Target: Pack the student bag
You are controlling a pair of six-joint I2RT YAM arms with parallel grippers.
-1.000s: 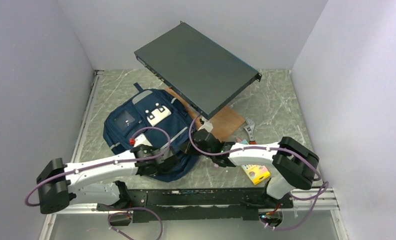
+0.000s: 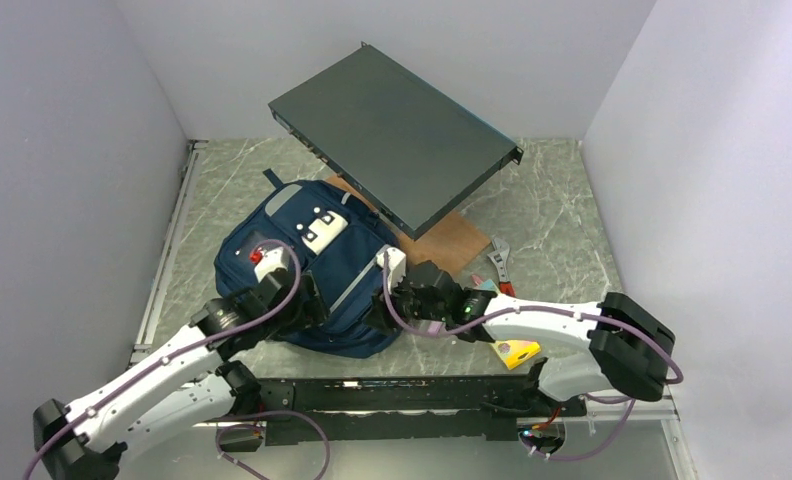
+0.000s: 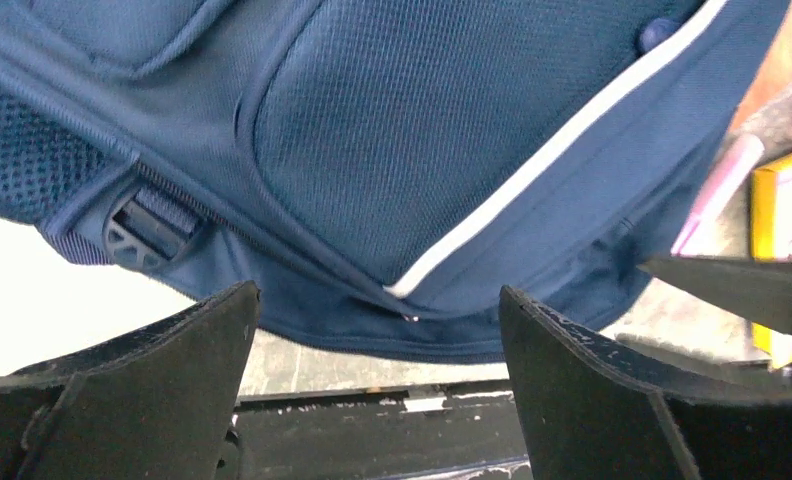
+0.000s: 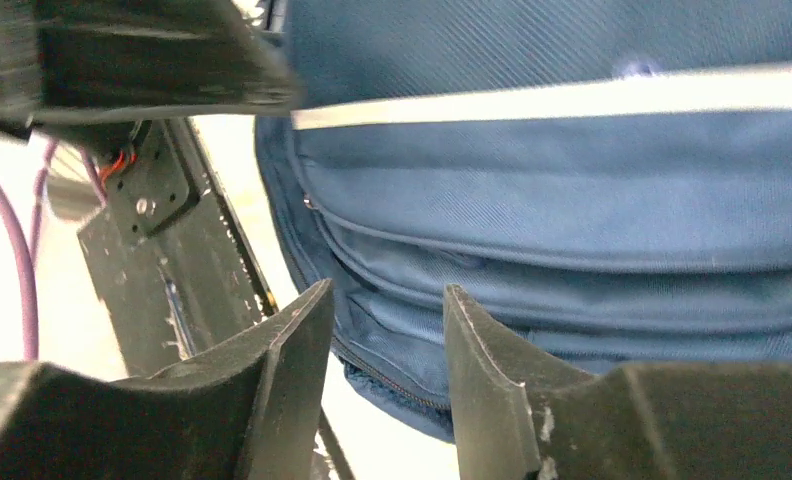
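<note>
The navy student bag [image 2: 344,258] lies on the marbled table, tilted, its lower end toward the table's front edge. Over its lower left part hovers my left gripper, wide open, with nothing between its fingers. My right gripper is above the bag's lower right side, its fingers partly open and empty. A pale stripe [image 4: 562,102] runs across the bag close to it. Beside the right arm lie a yellow box [image 2: 517,352] and, partly showing in the left wrist view, a pink marker [image 3: 720,190].
A large dark flat panel [image 2: 397,130] overhangs the table's back part. A brown board [image 2: 452,240] lies right of the bag, and a wrench with red handles [image 2: 502,265] is beside it. The table's far right is clear.
Against about a second ago, the left gripper has moved left over the bag; the right one has shifted toward the front. From a second ago, the bag has slid slightly to the right.
</note>
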